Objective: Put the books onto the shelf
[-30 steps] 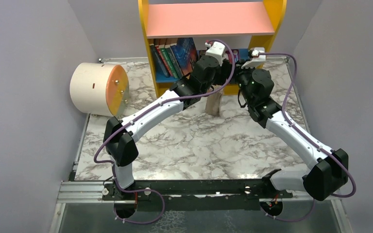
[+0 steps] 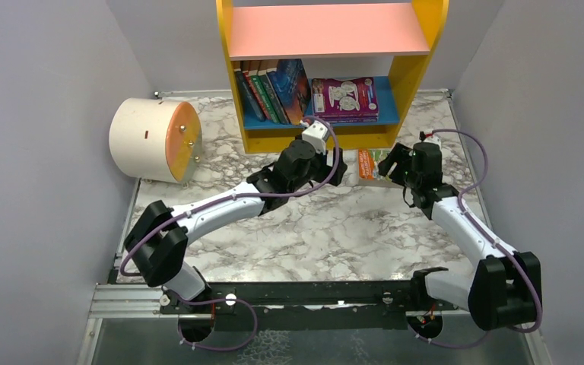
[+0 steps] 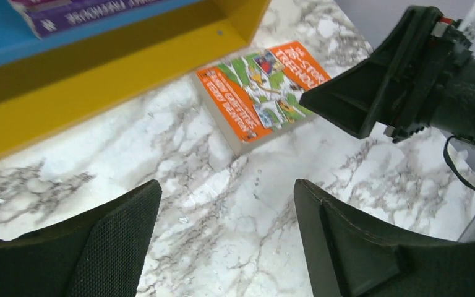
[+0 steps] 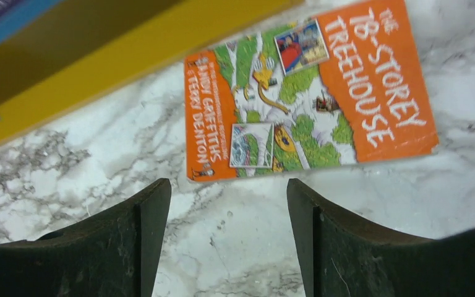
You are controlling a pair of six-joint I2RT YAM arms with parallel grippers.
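Note:
An orange-and-green book [image 4: 297, 111], "The 78-Storey Treehouse", lies flat on the marble table in front of the bookshelf. My right gripper is over the table just beside it, open and empty. My left gripper hangs left of the book, its fingers apart with nothing between them. On the blue shelf, a row of leaning books [image 2: 270, 91] stands at the left and purple books [image 2: 344, 99] lie stacked flat at the right.
The yellow bookshelf [image 2: 411, 72] with a pink upper shelf stands at the back. A white cylinder [image 2: 141, 141] sits at the left. The middle and front of the marble table [image 2: 289, 243] are clear.
Both arms have pulled back from the shelf and moved apart, the left one leftwards, the right one rightwards. The book now lies flat in view on the table.

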